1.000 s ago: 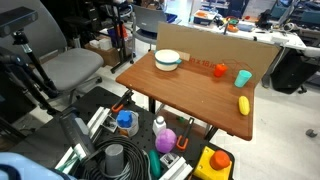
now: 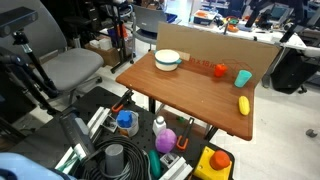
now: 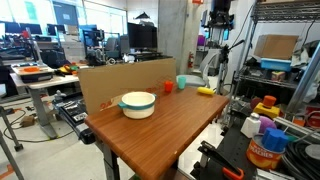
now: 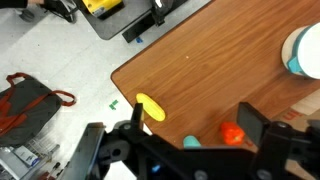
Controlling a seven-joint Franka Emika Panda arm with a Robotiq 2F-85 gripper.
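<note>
In the wrist view my gripper hangs open above the brown table (image 4: 195, 75), nothing between its fingers. Below it lie a yellow banana-like item (image 4: 150, 107), a red tomato-like item (image 4: 232, 132) partly behind the right finger, and a teal cup (image 4: 191, 142). A white pot (image 4: 308, 52) with a teal rim is cut off at the right edge. From exterior view 1, the pot (image 2: 167, 61) stands at the table's far left, while the red item (image 2: 220, 70), cup (image 2: 243, 78) and yellow item (image 2: 244, 105) are towards the right.
A brown upright panel (image 2: 205, 45) closes off the table's back edge. Along the front, a dark bench carries a purple ball (image 2: 165, 140), a blue-lidded jar (image 2: 125, 120), cables and a yellow block (image 2: 212, 164). The table's middle is bare.
Dark parts of my gripper have come into sight at the upper right of exterior view 1. The objects on the table stay where they were.
</note>
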